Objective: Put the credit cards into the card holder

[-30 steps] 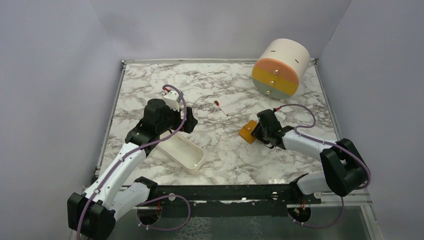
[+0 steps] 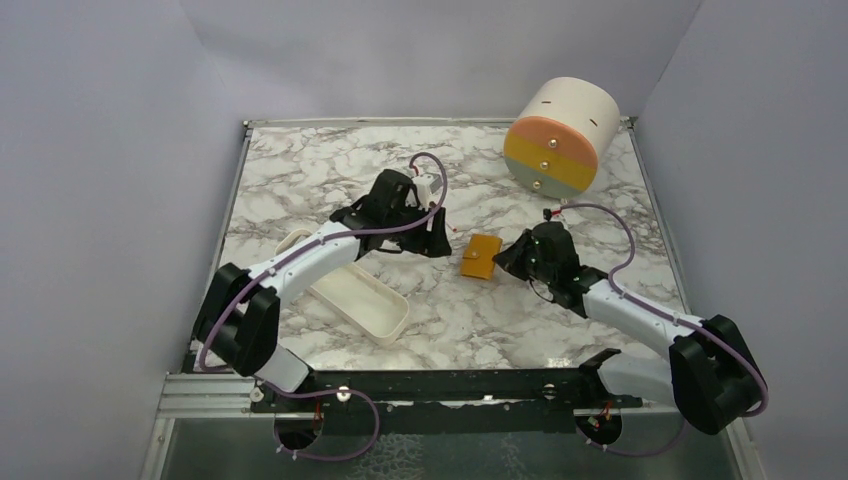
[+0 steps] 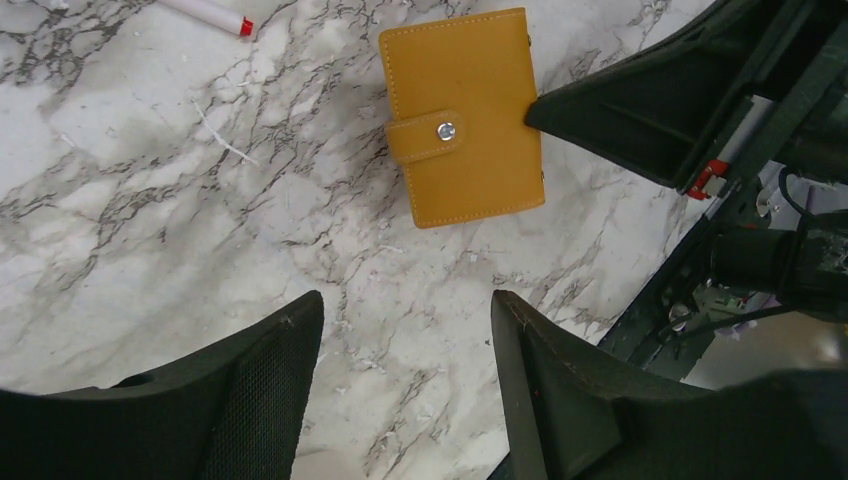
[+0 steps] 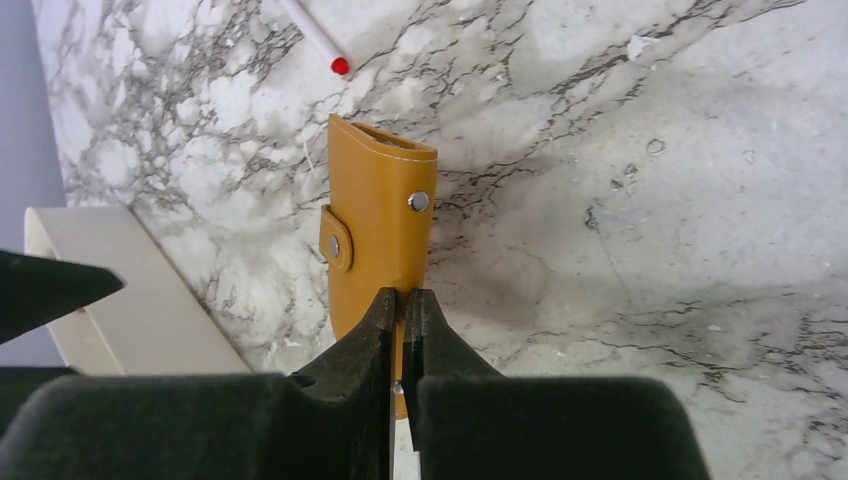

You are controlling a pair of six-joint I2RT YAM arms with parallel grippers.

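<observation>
A tan leather card holder (image 2: 478, 260) with a snap tab (image 3: 428, 133) is held at its spine by my right gripper, which is shut on it. In the left wrist view the holder (image 3: 470, 170) lies flap-up beside that gripper's dark tip. My left gripper hangs over the table just left of the holder, its fingers parted with only bare marble between them. I cannot make out any credit cards.
A white-and-red marker (image 4: 318, 40) lies behind the holder. A white tray (image 2: 382, 330) sits at the front left, and a striped round cabinet (image 2: 550, 140) stands at the back right. The front middle is clear.
My left gripper has moved right toward the holder. The right gripper and the holder have shifted left, and the holder is turned straighter.
</observation>
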